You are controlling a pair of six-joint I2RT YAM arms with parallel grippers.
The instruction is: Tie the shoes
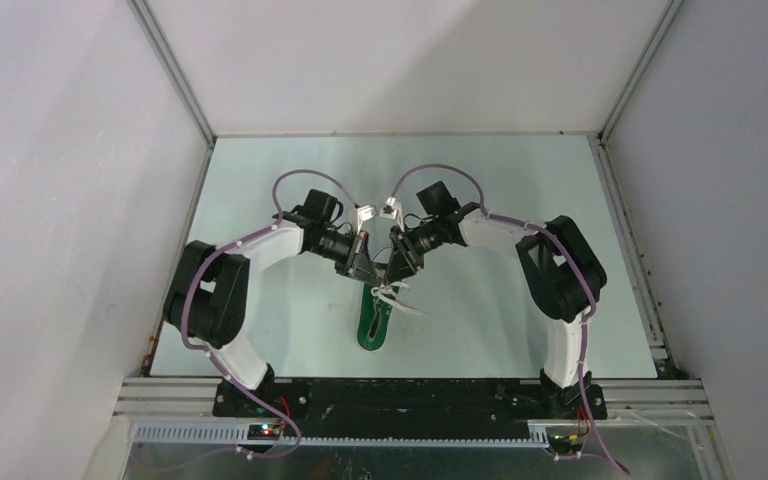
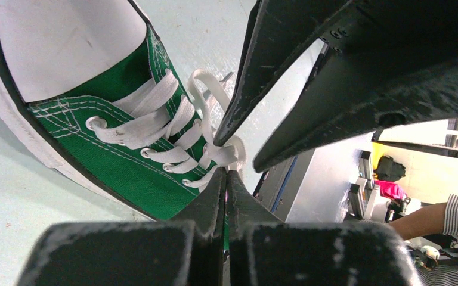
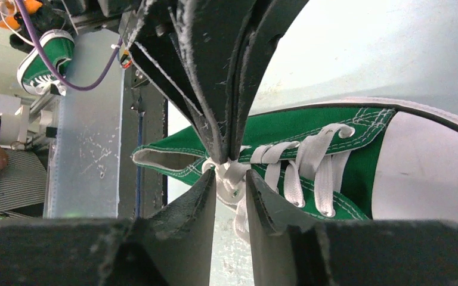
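A green canvas shoe (image 1: 374, 328) with white laces (image 2: 161, 119) lies at the table's middle, toe toward the back, laces bunched with a loop at its collar. My left gripper is shut at that bunch, lace at its fingertips; whether it grips the lace is hard to tell. My right gripper hangs over the same knot, fingertips parted either side of white lace. In the left wrist view its dark fingers show apart beside the loop. From above, both grippers cover much of the shoe's upper part.
Bare table (image 1: 500, 320) surrounds the shoe on both sides. The two arms nearly touch over it. Beyond the front edge, the right wrist view shows another green shoe (image 3: 48, 59), and a person's arm (image 2: 423, 220) appears in the left wrist view.
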